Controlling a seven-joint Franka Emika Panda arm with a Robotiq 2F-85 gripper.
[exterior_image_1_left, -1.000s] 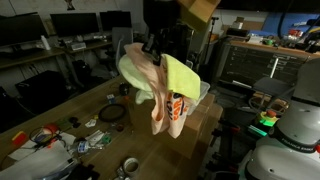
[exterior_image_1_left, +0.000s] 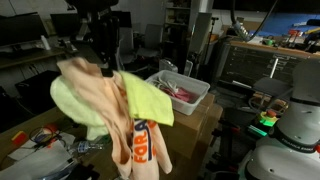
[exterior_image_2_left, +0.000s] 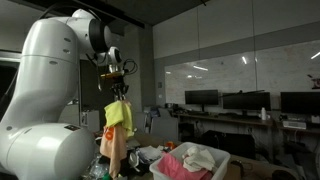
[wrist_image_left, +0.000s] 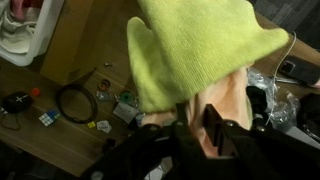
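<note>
My gripper (exterior_image_1_left: 107, 70) is at the top of a hanging bunch of cloth, its fingertips among the folds. A yellow-green cloth (exterior_image_1_left: 148, 99) drapes on the right side of the bunch. A peach cloth (exterior_image_1_left: 112, 103) with orange lettering hangs down through the middle, its upper left part blurred. Exterior view 2 has the yellow cloth (exterior_image_2_left: 118, 115) and peach cloth (exterior_image_2_left: 115, 148) below the gripper (exterior_image_2_left: 117, 95). Seen from the wrist, the yellow cloth (wrist_image_left: 205, 45) spreads beyond the fingers and the peach cloth (wrist_image_left: 237, 98) lies close to them. Folds hide the fingers' gap.
A white bin (exterior_image_1_left: 182, 92) with pinkish cloth inside stands behind the bunch. Cables, a clear plastic bottle (exterior_image_1_left: 70, 171) and small parts litter the table's left side. In exterior view 2, the bin (exterior_image_2_left: 190, 163) also holds a white cloth.
Arm and cloths have swung leftward in exterior view 1. The bunch now hangs nearer the cluttered side, and its left part has spread and blurred.
</note>
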